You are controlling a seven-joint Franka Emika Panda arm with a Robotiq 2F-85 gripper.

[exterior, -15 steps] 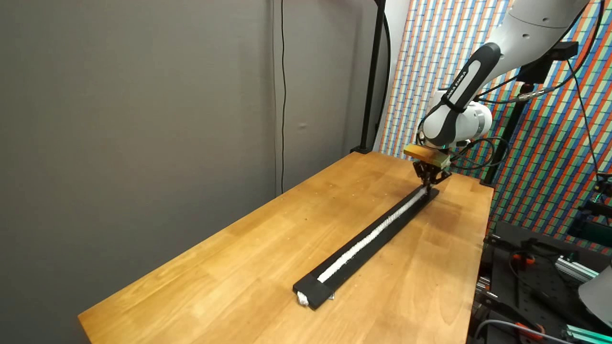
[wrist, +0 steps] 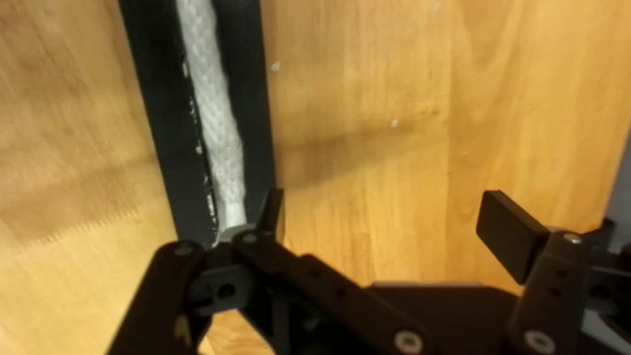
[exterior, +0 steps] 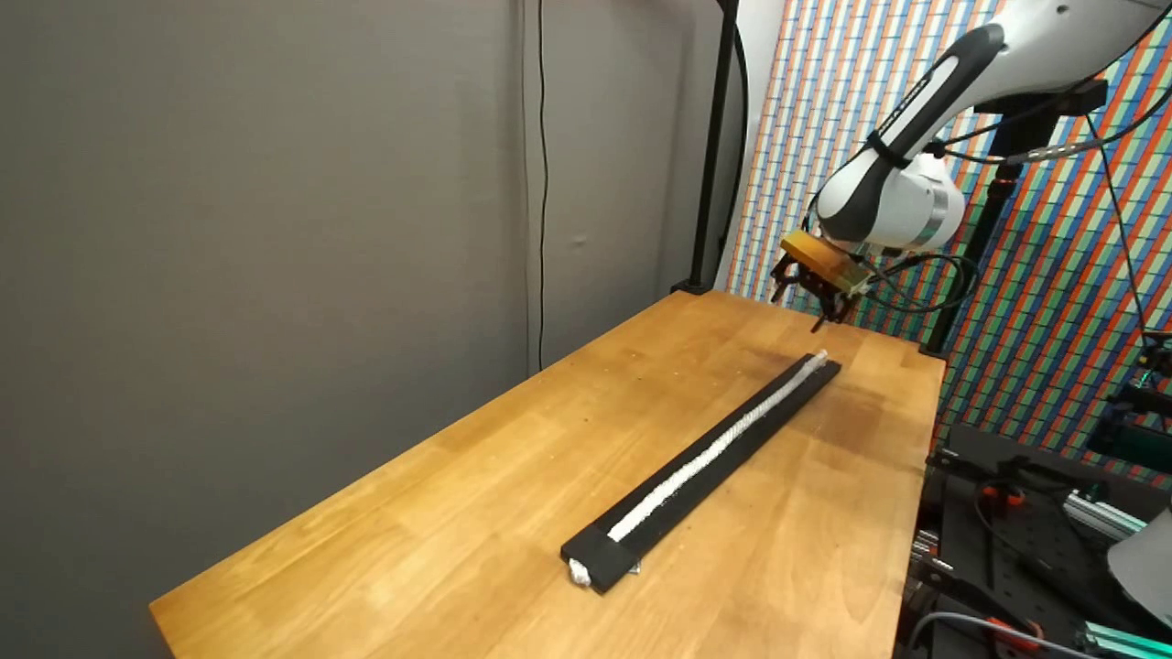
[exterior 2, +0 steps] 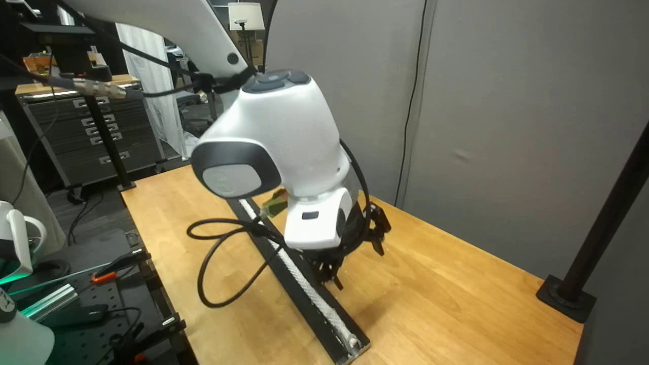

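Observation:
Along a long black channel point(exterior: 703, 483) on the wooden table lies a white braided rope point(exterior: 709, 452). One rope end point(exterior: 579, 571) shows at the near end of the channel; the other reaches the far end. Above that far end, clear of the rope, my gripper point(exterior: 799, 309) stands open and tilted. In the wrist view the rope point(wrist: 216, 112) runs down the channel point(wrist: 159, 100) at left, its end partly hidden behind one finger. The fingers point(wrist: 511, 236) are wide apart, with only table showing between them. From the second exterior side, the arm covers part of the rope point(exterior 2: 310, 292).
Bare table point(exterior: 461, 516) lies on both sides of the channel. A black post point(exterior: 709, 165) stands at the far left corner, a grey wall behind. Looped cables point(exterior 2: 225, 261) hang from the wrist. Tools and clamps crowd a dark bench point(exterior: 1011, 549) beside the table.
My gripper was down at the rope's far end, its fingers close together. Now it is raised, tilted and open, apart from the rope, which still lies along the channel.

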